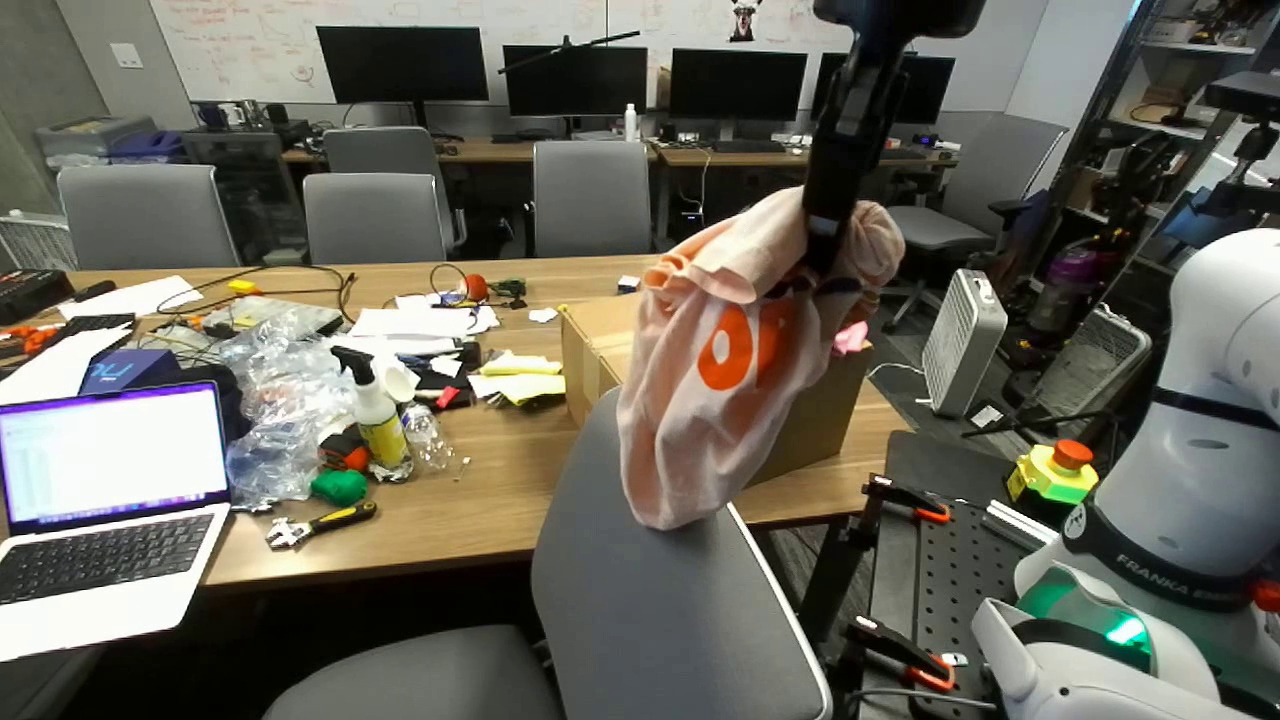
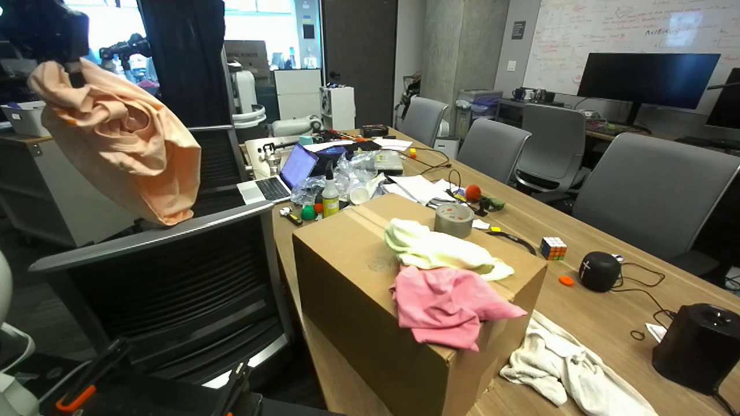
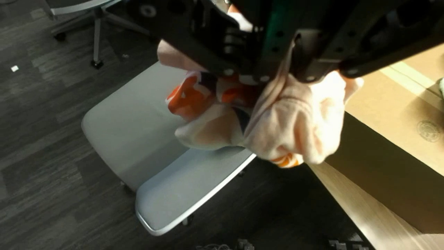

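A pale peach cloth with an orange print (image 1: 696, 396) hangs in folds from my gripper (image 1: 825, 234), which is shut on its upper part. In exterior view 1 it hangs in front of the grey chair's backrest (image 1: 672, 612), and its lower end overlaps the top of that backrest. Exterior view 2 shows the cloth (image 2: 132, 149) at the left, above the chair's top rail (image 2: 152, 239). Seen from the wrist, the bunched cloth (image 3: 295, 121) sits below the gripper with the chair (image 3: 195, 183) beneath. Folds and shadow hide the fingertips.
A cardboard box (image 2: 347, 239) on the table carries a pink cloth (image 2: 451, 301), a pale yellow cloth (image 2: 437, 246) and a tape roll (image 2: 454, 221). A white cloth (image 2: 576, 371) lies beside it. Laptop (image 1: 108, 504), spray bottle (image 1: 378, 420) and tools crowd the table's left part.
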